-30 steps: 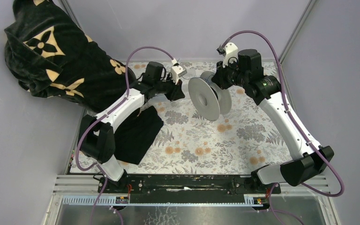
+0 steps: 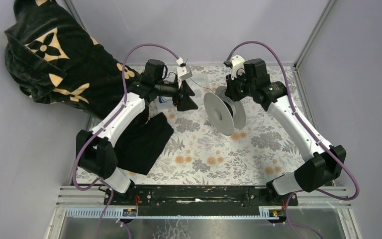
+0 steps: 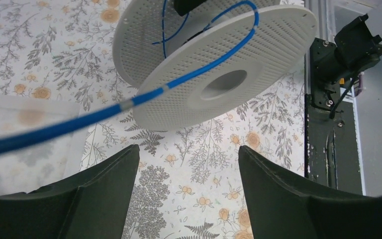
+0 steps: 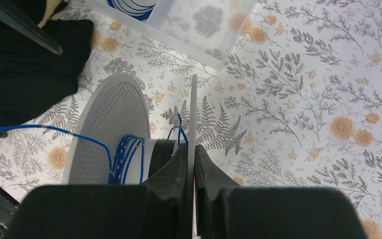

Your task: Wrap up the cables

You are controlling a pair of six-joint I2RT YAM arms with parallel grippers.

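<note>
A large pale grey spool [image 2: 218,112] stands tilted at centre right, with blue cable [image 4: 127,154] wound on its hub and a strand [image 3: 214,62] running over the flange toward the left arm. My right gripper is shut on the spool's edge, seen edge-on between its fingers. Left of the spool, my left gripper is open, its fingers apart with floor pattern between them; the cable passes above them in the left wrist view.
A clear tray [image 4: 204,40] holding coiled blue cable lies at the back. A black cloth [image 2: 142,149] covers the left of the table; the front and right of the patterned surface are clear.
My right gripper and the spool have shifted slightly down in the top view. My left arm has moved slightly leftward, with its gripper angled differently.
</note>
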